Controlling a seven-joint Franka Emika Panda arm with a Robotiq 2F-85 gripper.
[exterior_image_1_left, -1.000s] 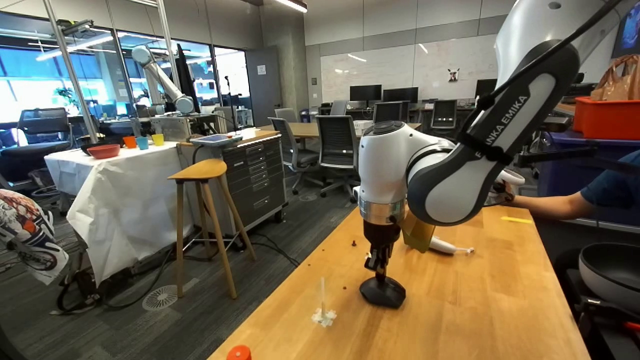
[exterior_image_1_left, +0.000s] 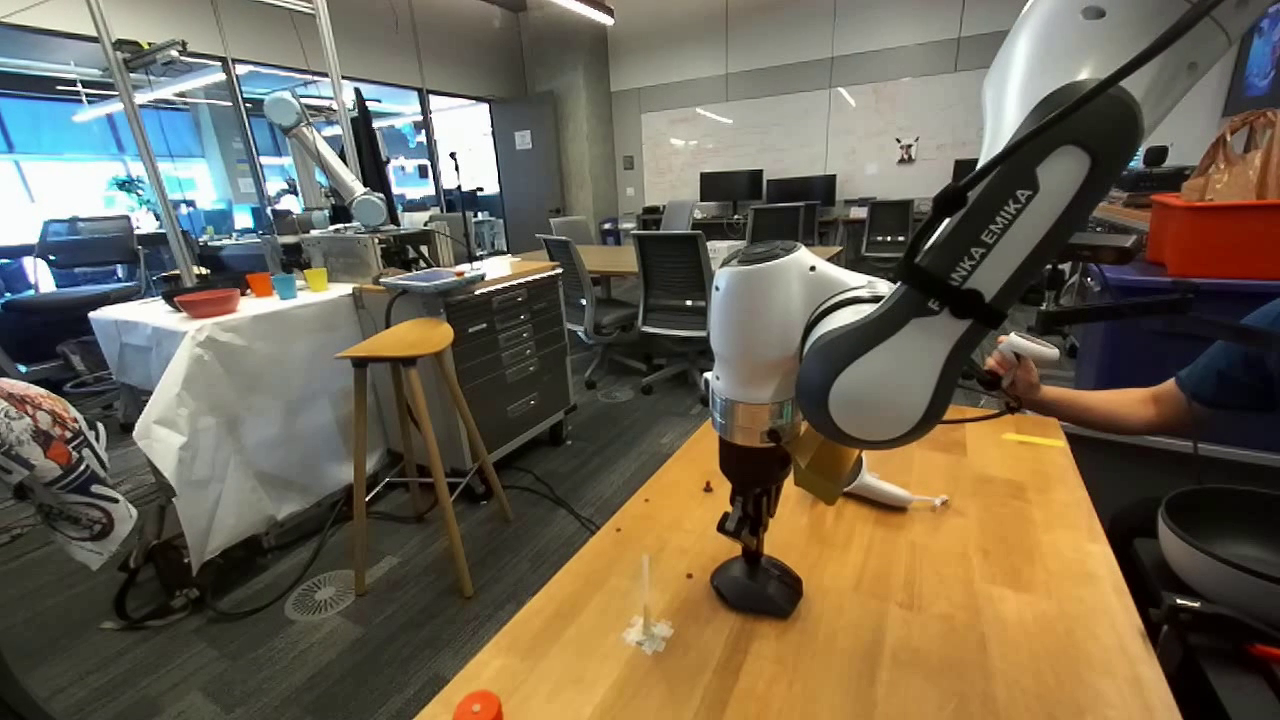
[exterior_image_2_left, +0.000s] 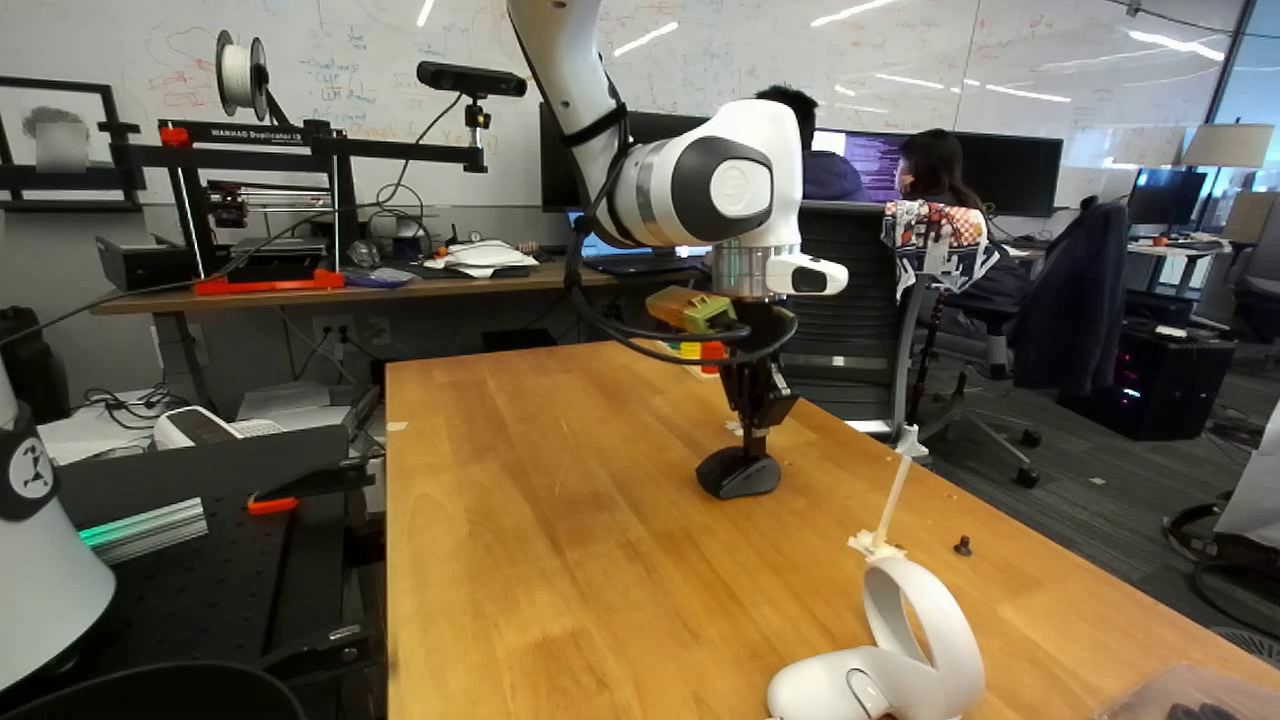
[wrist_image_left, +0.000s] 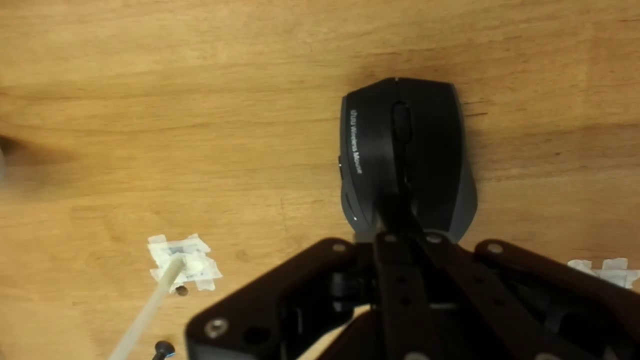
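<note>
A black wireless mouse (wrist_image_left: 372, 144) lies flat on the wooden table, its scroll wheel pointing away from my gripper in the wrist view. Over the rear of the mouse, my gripper points straight down with its fingers together. The fingertips seem to rest on the top of the mouse, not around its sides. In exterior view 1 the mouse (exterior_image_1_left: 758, 586) sits directly below the gripper (exterior_image_1_left: 752, 552); exterior view 2 also has the mouse (exterior_image_2_left: 737, 473) beneath the shut gripper (exterior_image_2_left: 755, 444). Nothing shows between the fingers.
A thin pale stick (exterior_image_1_left: 645, 588) stands taped to the table, left of the mouse. A white controller lies on the table. Dark screws (exterior_image_2_left: 963, 546) sit close to one edge. Much of the wooden surface (exterior_image_2_left: 528, 540) is bare.
In exterior view 1, my gripper and the mouse under it have both shifted slightly left, towards the taped stick. The arm has moved along with them.
</note>
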